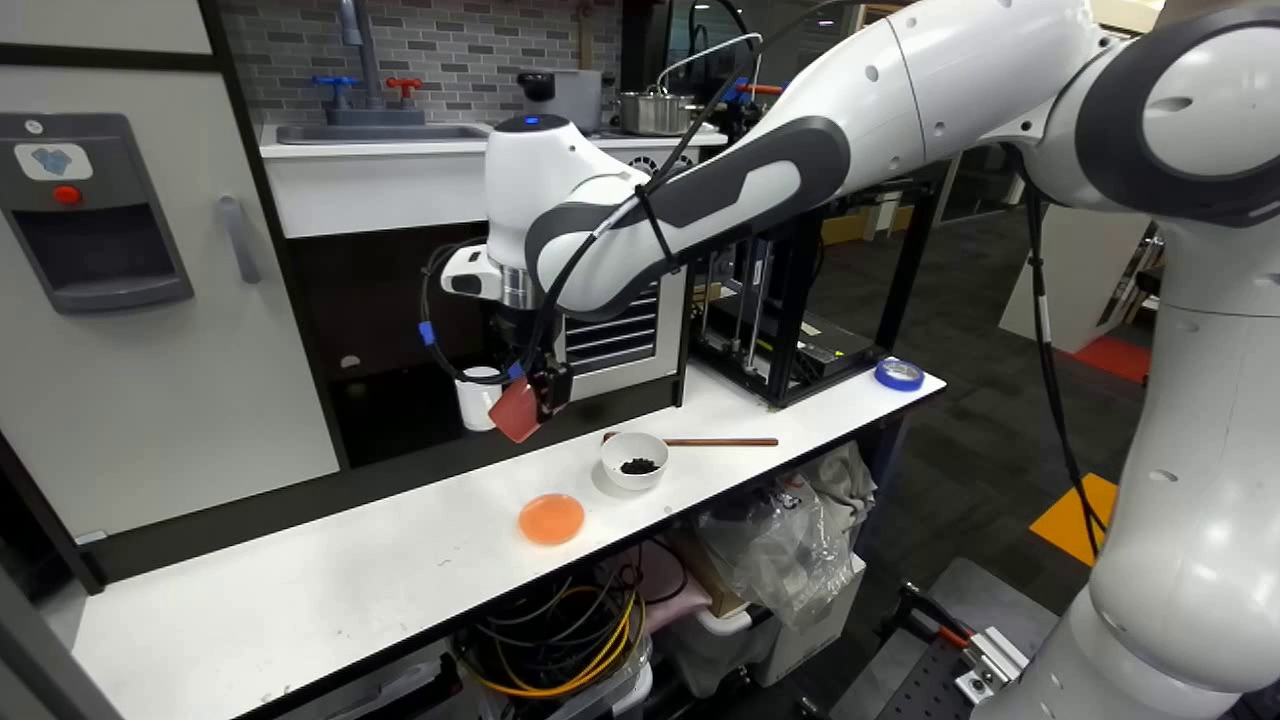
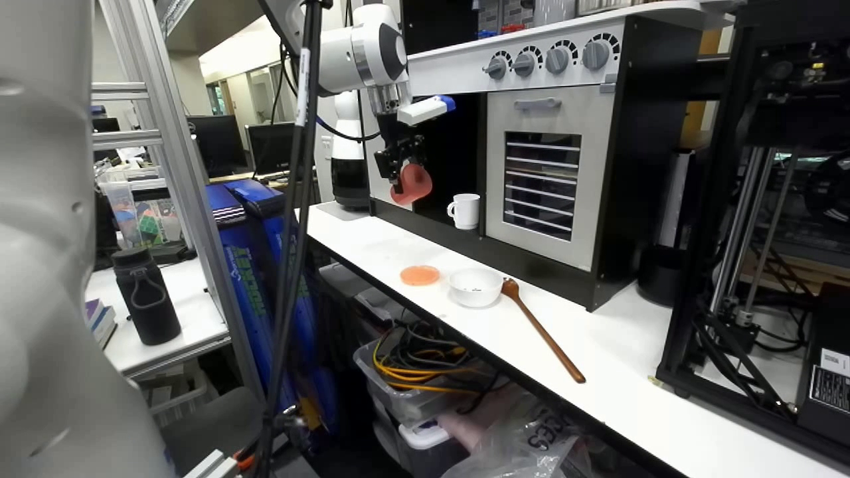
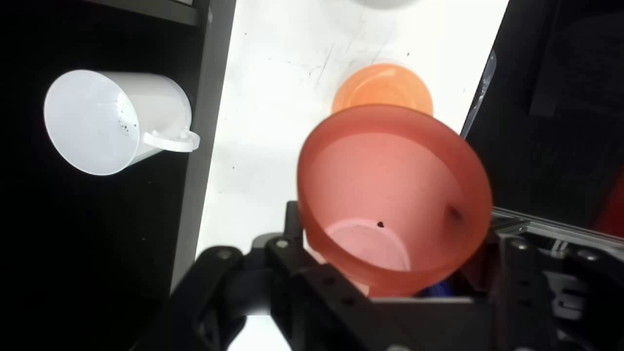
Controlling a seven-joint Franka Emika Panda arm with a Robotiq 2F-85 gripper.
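Observation:
My gripper is shut on a red cup (image 3: 386, 187), held in the air above the white counter. In the wrist view I look into the cup: it is empty but for a small dark speck near its bottom. A white mug (image 3: 155, 111) with dark specks inside stands in the dark cupboard opening, left in the wrist view. Past the cup's rim, an orange disc-like lid or plate (image 3: 383, 87) lies on the counter. A white bowl (image 1: 633, 446) holding small dark pieces (image 1: 638, 466) stands beside the orange disc.
A wooden spoon (image 2: 550, 338) lies on the counter (image 1: 324, 564) beside the bowl. Blue tape (image 1: 899, 374) sits at the counter's far right end. The toy oven (image 2: 542, 183) rises behind the bowl. Free counter stretches left in the first exterior view.

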